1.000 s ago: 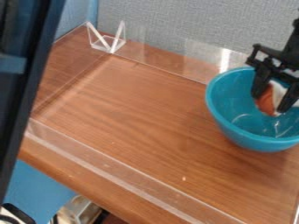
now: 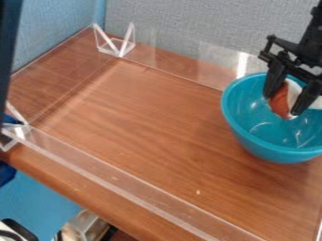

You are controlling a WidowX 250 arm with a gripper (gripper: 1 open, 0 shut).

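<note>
A turquoise bowl (image 2: 258, 136) rests on the wooden counter at the right. Inside its upper part my black gripper (image 2: 284, 89) reaches down from the top right, shut on an orange-and-white object (image 2: 280, 103). The object's exact shape is partly hidden by the fingers and too small to tell.
The middle and left of the wooden counter (image 2: 151, 132) are clear. Clear plastic edging and white wire-like brackets (image 2: 113, 45) line the sides. A grey textured wall stands behind. Dark blue items show at the left edge.
The gripper has shifted slightly within the bowl with the orange object. The large dark shape at the left has moved mostly out of view, uncovering blue items there.
</note>
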